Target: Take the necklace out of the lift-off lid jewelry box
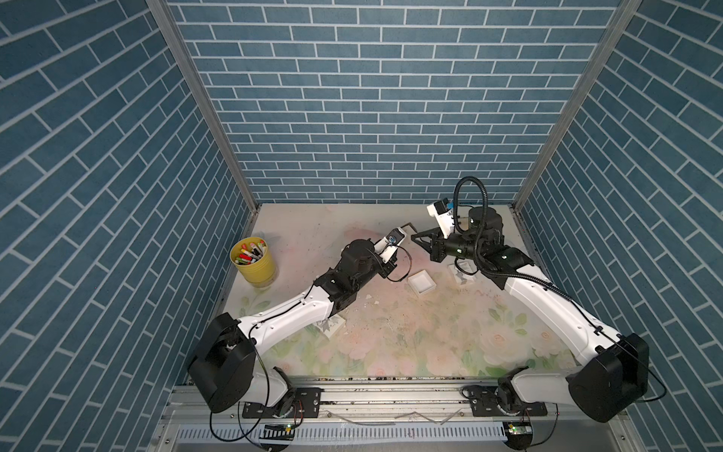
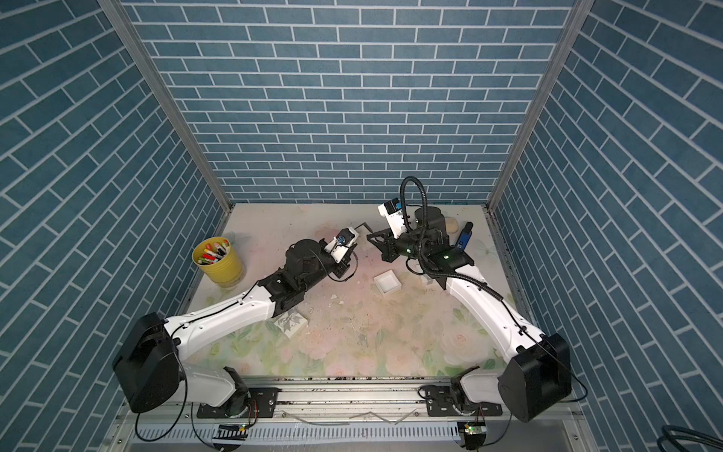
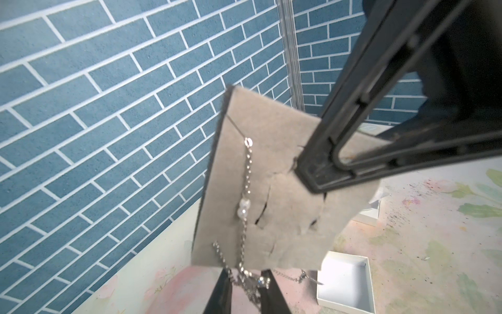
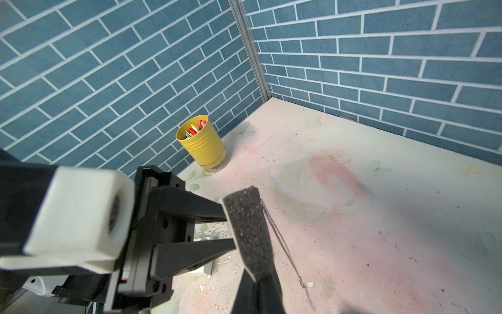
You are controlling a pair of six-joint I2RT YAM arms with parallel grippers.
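Observation:
My right gripper (image 1: 414,239) is shut on a tan card, held upright and seen edge-on in the right wrist view. A silver necklace (image 3: 245,172) with small pearls hangs over the card's face. My left gripper is at the card's lower edge, its dark fingers part open around or behind the dangling chain; whether they touch it is unclear. An empty white box (image 3: 342,282) sits on the table below.
A yellow cup of pens (image 4: 204,144) stands at the left. A patterned white piece (image 1: 328,324) lies at front left. Another white box is at right, partly hidden. The back of the table (image 1: 316,218) is clear except at the right, where a blue item and a tan one stand.

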